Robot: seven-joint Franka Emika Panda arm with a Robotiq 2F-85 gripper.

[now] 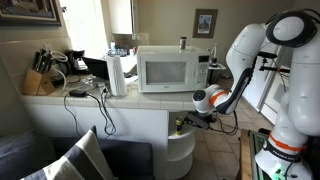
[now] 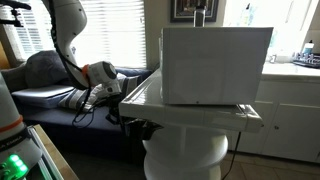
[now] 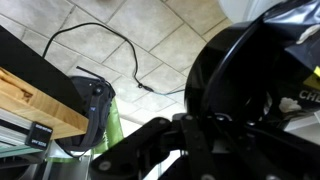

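Observation:
My gripper (image 1: 193, 122) is low beside the rounded white shelf at the counter's end, its fingers dark and small in exterior view 1. In the wrist view, a glossy black round bowl is directly at the fingers, with a black packet (image 3: 292, 55) with pale lettering behind it at the right edge. The gripper looks shut on a round black bowl, though the dark fingers blend into it and the contact is hard to make out. A small yellow and dark packet (image 1: 179, 126) stands on the shelf (image 1: 180, 144), just left of the gripper.
Above is the counter (image 1: 140, 101) with a white microwave (image 1: 175, 72). Tiled floor (image 3: 150, 40) lies below, crossed by a black cable (image 3: 133, 48). A wooden table edge (image 3: 45, 110) and a dark bag (image 3: 98, 105) appear at left. A dark sofa (image 2: 45, 80) stands nearby.

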